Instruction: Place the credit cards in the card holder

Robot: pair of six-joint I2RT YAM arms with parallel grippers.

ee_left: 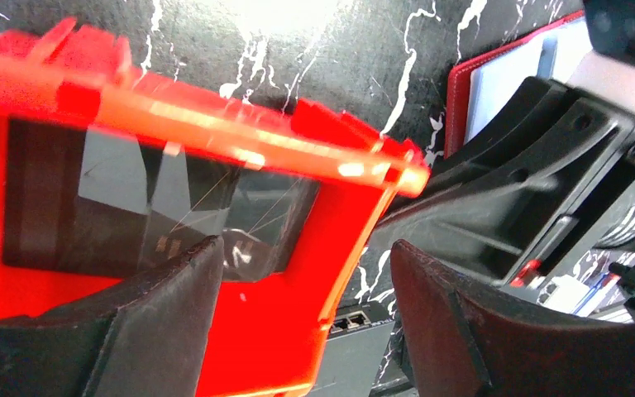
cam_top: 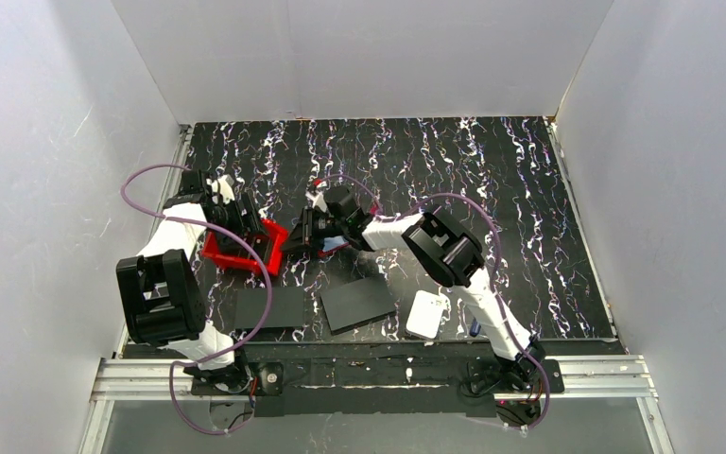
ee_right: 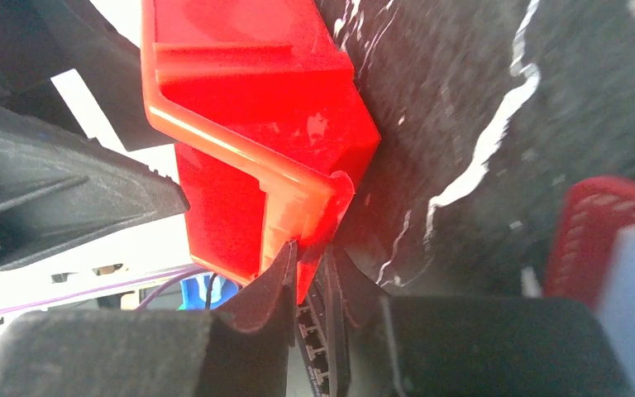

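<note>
The red card holder point(cam_top: 273, 261) sits at the table's left, with dark cards point(ee_left: 74, 198) inside it. My left gripper is open above the holder, whose red wall is seen between its fingers. My right gripper is shut on the holder's red edge at its right side. In the left wrist view a red-rimmed case with pale cards point(ee_left: 496, 99) lies beyond the holder, partly hidden under the right arm.
Two dark flat plates point(cam_top: 269, 307) point(cam_top: 357, 303) and a white object point(cam_top: 425, 313) lie along the front. The back and right of the table point(cam_top: 482, 170) are clear.
</note>
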